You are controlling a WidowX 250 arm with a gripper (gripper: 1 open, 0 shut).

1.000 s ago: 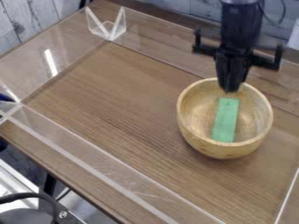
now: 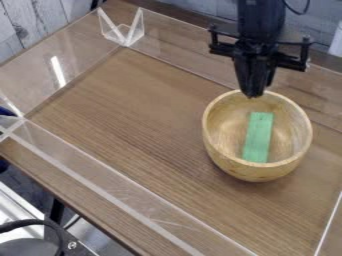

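My gripper [image 2: 253, 80], dark and shut, hangs over the back rim of a round pale wooden bowl [image 2: 221, 135] on the right of the table. Nothing shows between its fingertips. Inside the bowl lies a flat green oblong [image 2: 258, 137], long side running front to back.
The wooden table [image 2: 114, 120] is bare across its middle and left. A small clear angular object [image 2: 122, 28] sits at the back left. Clear strips run along the left and front edges. Dark cables or equipment [image 2: 30, 243] show at the bottom left corner.
My gripper was above the bowl a second ago and has now shifted slightly to the left, still near the bowl. The bowl and green oblong look unmoved.
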